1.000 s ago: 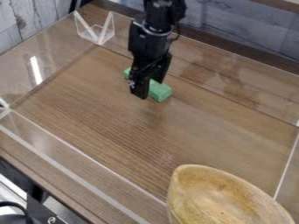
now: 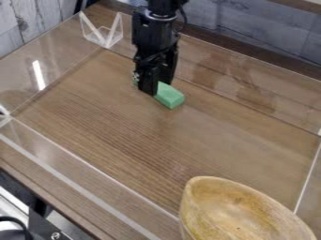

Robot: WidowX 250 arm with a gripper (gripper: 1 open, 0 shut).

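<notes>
My black gripper [image 2: 149, 80] hangs from the top of the view over the upper middle of the wooden table. A green block [image 2: 166, 97] lies on the wood just below and right of the fingers, its upper left end partly hidden behind them. Whether the fingers touch it, and whether they are open or shut, I cannot tell at this size.
A large yellow bowl [image 2: 241, 212] sits at the front right corner. The wooden table [image 2: 100, 131] is clear across its middle, left and right. Walls border the back, and black cables show at the lower left.
The gripper has moved back and to the left, away from the front of the table. The green block shows in much the same place.
</notes>
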